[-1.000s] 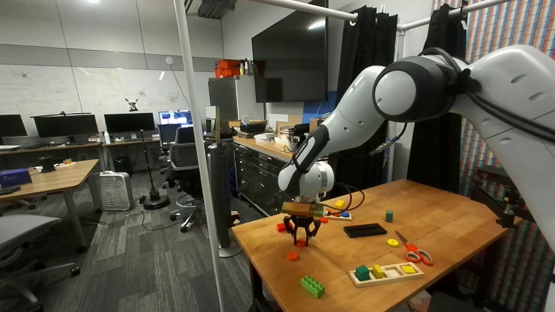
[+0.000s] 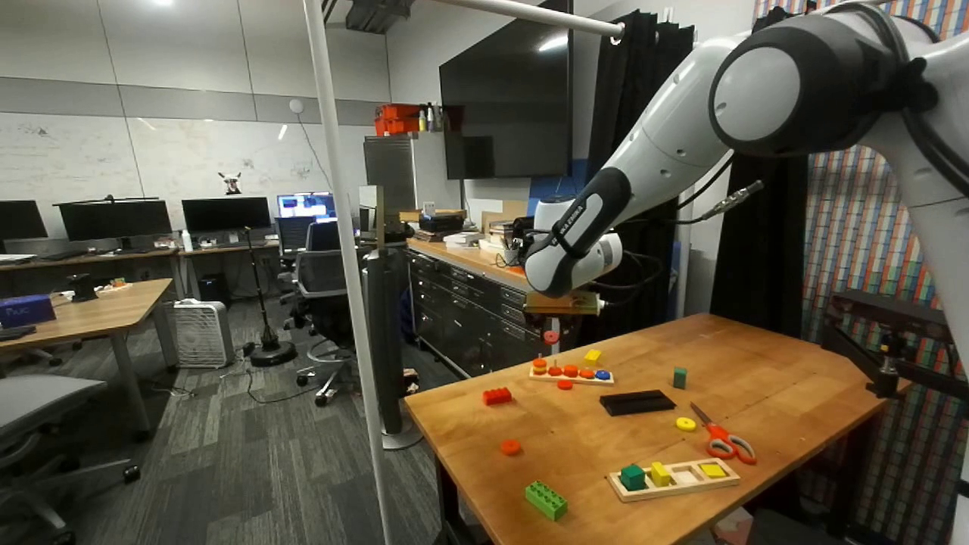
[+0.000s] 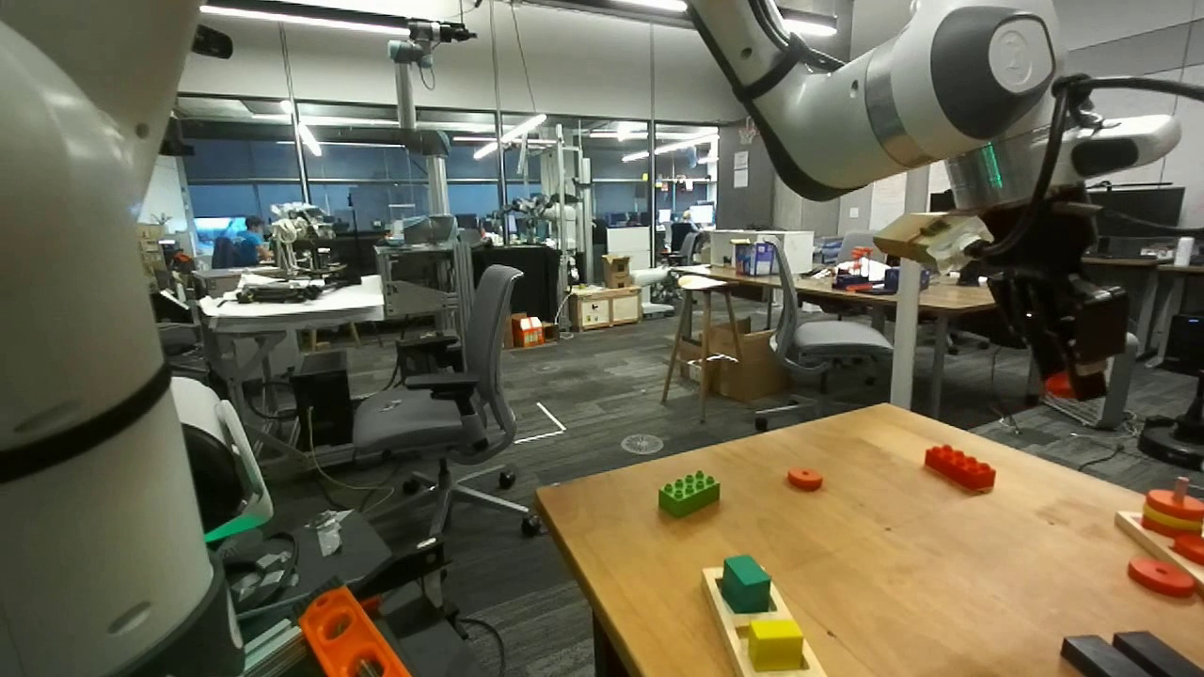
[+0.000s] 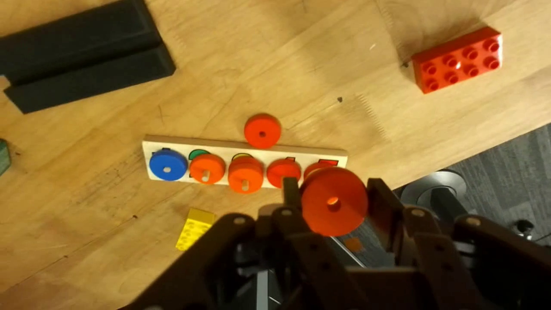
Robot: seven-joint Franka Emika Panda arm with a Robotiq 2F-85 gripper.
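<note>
A red-orange ring point(image 4: 334, 202) with a hole in its middle is held between the two black fingers of my gripper, which is shut on it. In exterior view 1 the ring point(image 2: 551, 337) hangs above the far end of the table, over the peg board point(image 2: 595, 378). In the wrist view the peg board point(image 4: 196, 142) carries a blue ring point(image 4: 168, 165) at one end and several red and orange rings on its other pegs. The held ring covers part of the board's red-marked end. One loose red ring point(image 4: 262, 131) lies beside the board.
Around the board lie a red brick point(image 4: 458, 59), a yellow brick point(image 4: 195, 229) and a black block point(image 4: 85, 57). Nearer the front are a green brick point(image 2: 546, 500), an orange ring point(image 2: 510, 446), scissors point(image 2: 724, 442) and a shape tray point(image 2: 674, 491).
The arm has lifted the red ring off the table near the red brick. It has carried it up and back, over the peg board.
</note>
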